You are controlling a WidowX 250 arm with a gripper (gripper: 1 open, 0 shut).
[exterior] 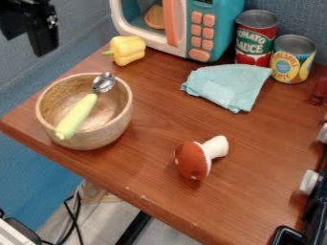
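My black gripper [36,29] hangs at the top-left edge, partly out of frame, above and left of the table; whether it is open or shut is unclear. A wooden bowl [102,132] on the table holds a spoon with a pale green handle [75,119]. A toy mushroom [194,161] with red-brown cap and white stem lies to the right. A yellow toy [125,49] sits behind the bowl, and a pale blue cloth [224,86] lies toward the back.
A teal toy microwave [206,33], a tomato sauce can [254,38] and a second can [293,59] stand at the back. A black appliance [304,220] lines the right edge. The table [153,191] is clear around the mushroom.
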